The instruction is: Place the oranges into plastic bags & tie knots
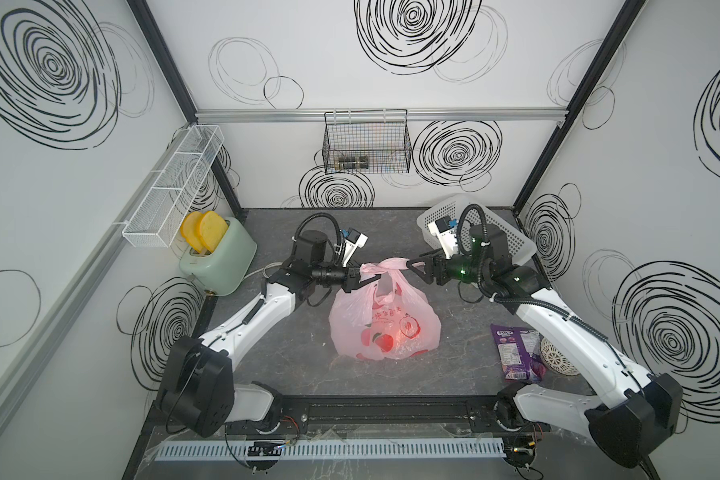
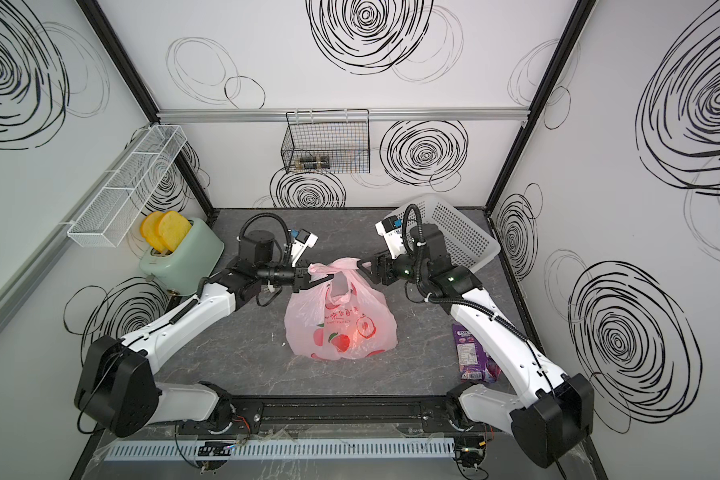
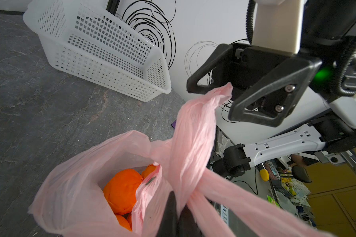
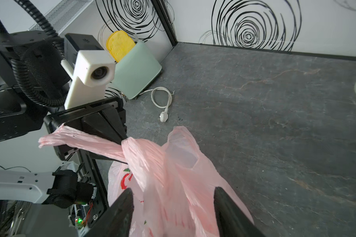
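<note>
The pink plastic bag [image 1: 388,320] stands upright on the table, its red fruit print facing front. Inside its open mouth, orange fruits [image 3: 123,190] show in the left wrist view. My left gripper [image 1: 376,280] is shut at the bag's top left, a twisted handle strand [image 4: 87,142] lying across it. Whether any film is pinched there is hidden. Over on the right, my right gripper [image 1: 414,270] is open. Its fingers [image 4: 120,213] stand either side of the gathered film, and an upright handle end [image 3: 215,94] reaches up to its fingers.
A white perforated basket [image 2: 456,228] stands back right. A green toaster [image 1: 220,260] with yellow slices is at left, its cord and plug [image 4: 164,115] on the table. A purple packet [image 1: 516,352] lies front right. Table behind the bag is clear.
</note>
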